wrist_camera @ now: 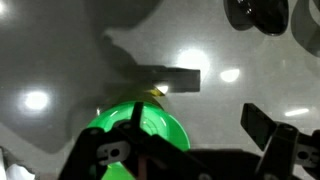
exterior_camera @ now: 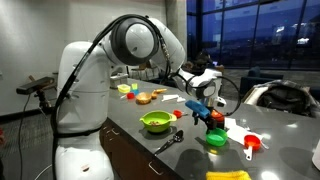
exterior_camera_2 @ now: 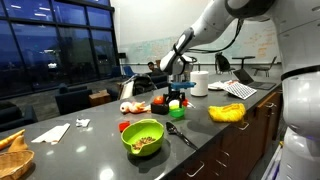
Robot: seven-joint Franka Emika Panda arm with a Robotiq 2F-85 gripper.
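My gripper (exterior_camera: 211, 122) hangs low over the dark table, just above a small bright green bowl (exterior_camera: 216, 140). In the wrist view the green bowl (wrist_camera: 172, 128) lies at the bottom, partly hidden by the left finger (wrist_camera: 122, 150). The two fingers stand wide apart, with the gripper open and part of the bowl's rim showing below the gap. Bare, shiny table fills most of the space between them. From the other side, the green bowl (exterior_camera_2: 177, 112) shows close under the gripper; whether they touch, I cannot tell.
A larger yellow-green bowl (exterior_camera: 157, 125) and a black utensil (exterior_camera: 168, 142) lie to the left in exterior view 1. Beside the green bowl is a red ladle-like item (exterior_camera: 251, 142). A yellow cloth (exterior_camera_2: 228, 113) lies nearby. Open table (exterior_camera_2: 85, 155) extends in exterior view 2.
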